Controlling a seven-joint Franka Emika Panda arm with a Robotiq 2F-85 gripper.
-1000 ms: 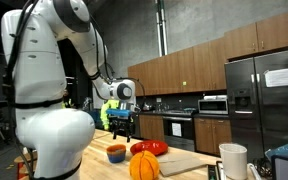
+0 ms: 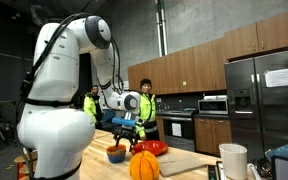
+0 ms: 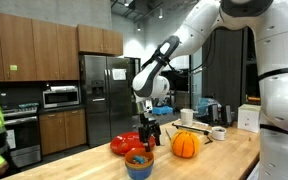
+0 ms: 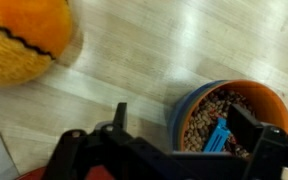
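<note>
My gripper is open in the wrist view, its dark fingers apart and nothing held between them. A blue bowl with an orange inside (image 4: 189,108) lies below, partly hidden by the right finger. Small brown bits (image 4: 202,117) fill it, with a blue object (image 4: 218,136) among them. In exterior view 2 the gripper (image 3: 156,133) hangs above the table, near the bowl (image 3: 138,171). Exterior view 1 has the bowl (image 2: 115,155) left of an orange pumpkin-like ball (image 2: 143,166); the ball (image 4: 24,40) also fills the wrist view's upper left.
A red dish (image 2: 151,147) sits behind the bowl, close to the gripper. A white cylinder (image 2: 233,160) stands to the right. Two people in yellow vests, one (image 2: 147,108) behind the arm, are in the background. Bare wood lies between ball and bowl.
In exterior view 1 the gripper has moved right and somewhat lower. A person in a yellow vest has come into view behind the arm. Bowl and ball look unmoved.
</note>
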